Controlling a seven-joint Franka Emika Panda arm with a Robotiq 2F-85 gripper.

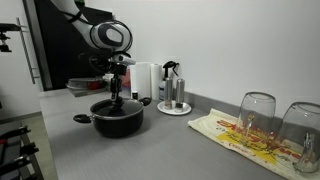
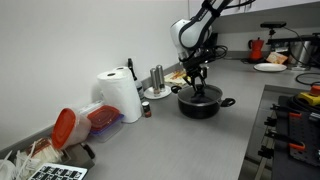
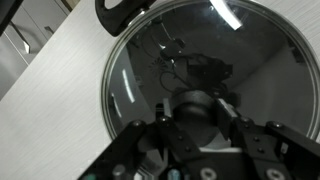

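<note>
A black pot (image 1: 120, 121) with two side handles stands on the counter, its glass lid (image 3: 150, 75) on top. In the wrist view the lid's round black knob (image 3: 195, 112) sits between the fingers of my gripper. The fingers are part open, one finger on either side of the knob; whether they touch it is hard to tell. From the second exterior view, the gripper (image 2: 198, 92) points down at the middle of the lid.
Behind the pot, a white plate (image 1: 174, 109) holds tall grinders. Upturned glass jars (image 1: 256, 114) rest on a patterned yellow cloth (image 1: 222, 129) at the right. White paper rolls (image 1: 142, 78) stand at the back. The counter (image 1: 185, 155) in front is clear.
</note>
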